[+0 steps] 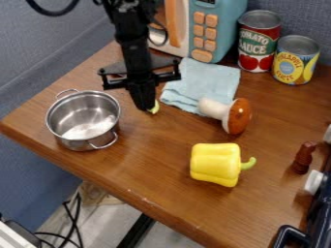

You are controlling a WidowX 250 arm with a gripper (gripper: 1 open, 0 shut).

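My black gripper (143,97) is low over the wooden table, just right of a steel pot (83,129). A small pale yellow-green item (153,107) shows at its fingertips, partly hidden; whether it is held I cannot tell. A light blue cloth (200,85) lies to the gripper's right, with a mushroom-like toy (226,113) with an orange cap on its front part. A yellow bell pepper (218,165) lies further forward.
Two cans (258,44) stand at the back right beside a teal toy microwave (206,27). A small brown shaker (304,158) and dark appliance sit at the right edge. The front middle table is clear.
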